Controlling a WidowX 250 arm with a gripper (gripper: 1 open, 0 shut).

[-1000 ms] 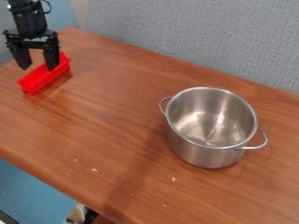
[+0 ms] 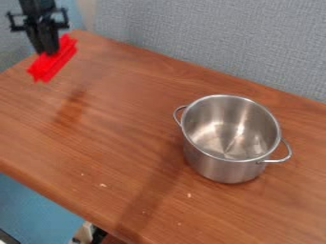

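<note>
My black gripper (image 2: 49, 48) is at the upper left, shut on a red block (image 2: 52, 63) that hangs tilted above the wooden table (image 2: 128, 143), a shadow beneath it. The gripper and block are blurred. A steel pot (image 2: 230, 143) with two side handles stands empty on the right part of the table.
A grey textured wall (image 2: 216, 48) runs along the back. The middle of the table between block and pot is clear. The table's near left edge drops to a blue surface (image 2: 26, 210).
The gripper has taken hold of the red block and lifted it up from the table, slightly to the right. The pot has not moved.
</note>
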